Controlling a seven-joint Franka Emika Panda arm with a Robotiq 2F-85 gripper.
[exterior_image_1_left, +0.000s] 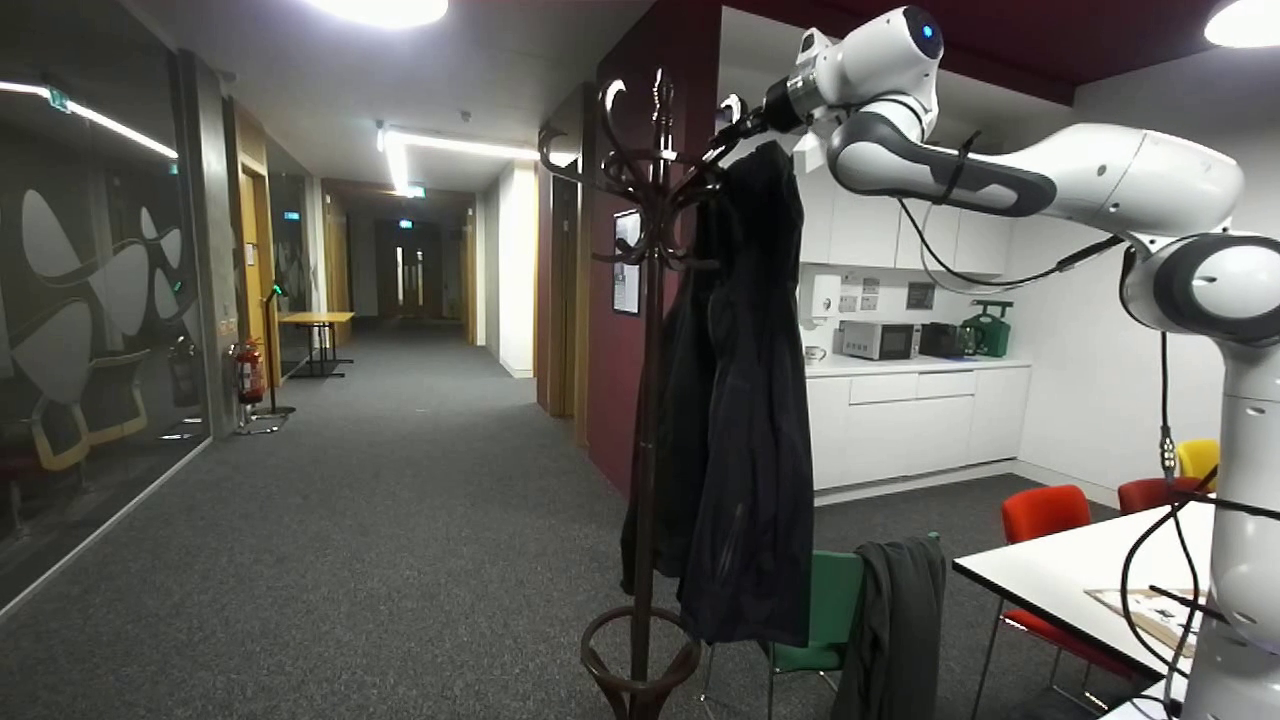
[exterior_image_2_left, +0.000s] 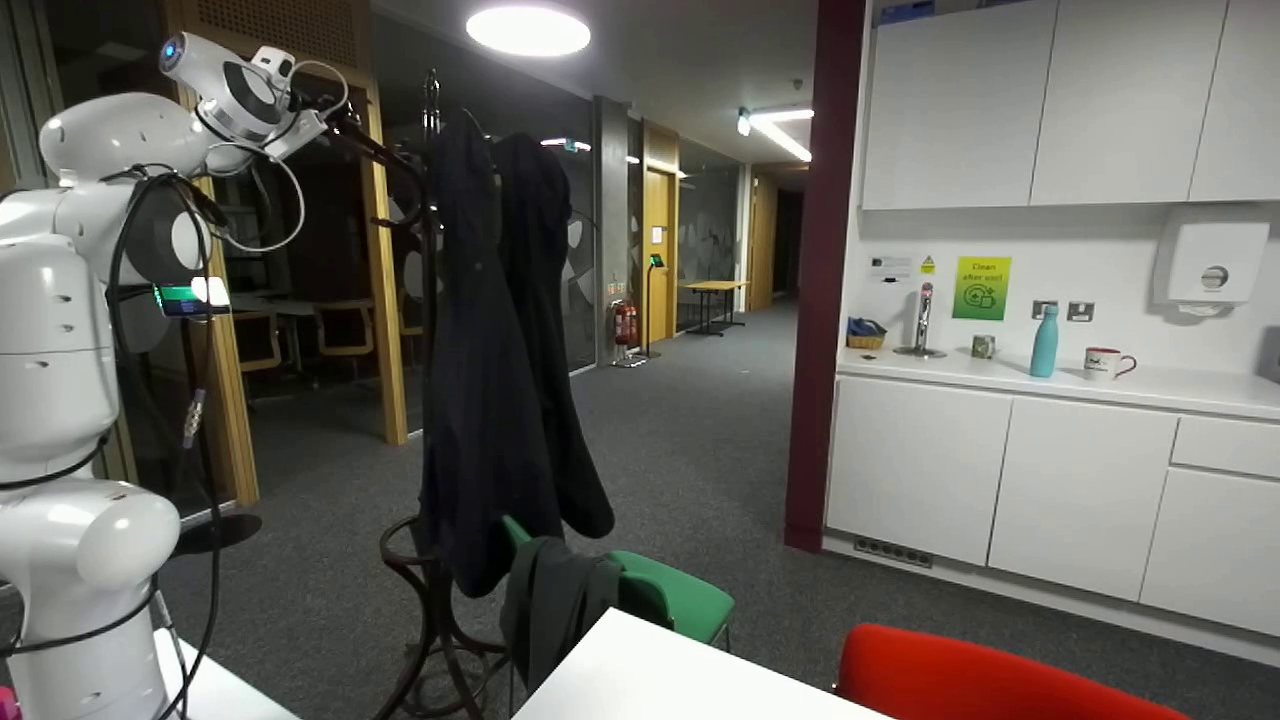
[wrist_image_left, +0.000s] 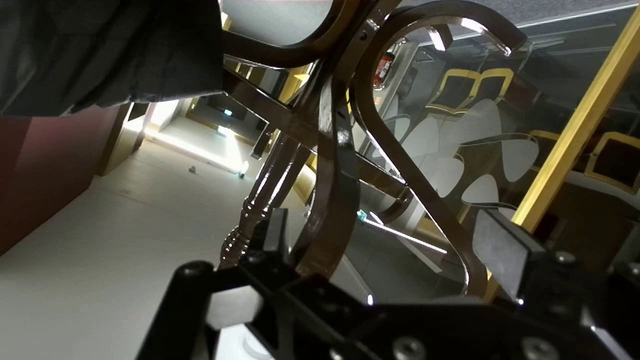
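A dark brown wooden coat stand (exterior_image_1_left: 648, 456) stands upright, its curved hooks (wrist_image_left: 420, 174) filling much of the wrist view. Several dark coats (exterior_image_1_left: 750, 420) hang from its right side; in exterior view 2 the dark coats (exterior_image_2_left: 492, 324) hang beside the pole. My gripper is at the top of the stand, with its fingers (wrist_image_left: 501, 252) wide apart. Curved wood passes between and close by the fingers; whether it touches them I cannot tell. No cloth shows between the fingers. A dark coat's edge (wrist_image_left: 120, 54) shows at the upper left of the wrist view.
Behind the stand's foot is a green chair (exterior_image_1_left: 834, 600) with a dark grey garment (exterior_image_1_left: 894, 618) over its back. A white table (exterior_image_2_left: 672, 678) and red chair (exterior_image_2_left: 960, 672) are close by. The corridor floor (exterior_image_1_left: 420, 540) is clear.
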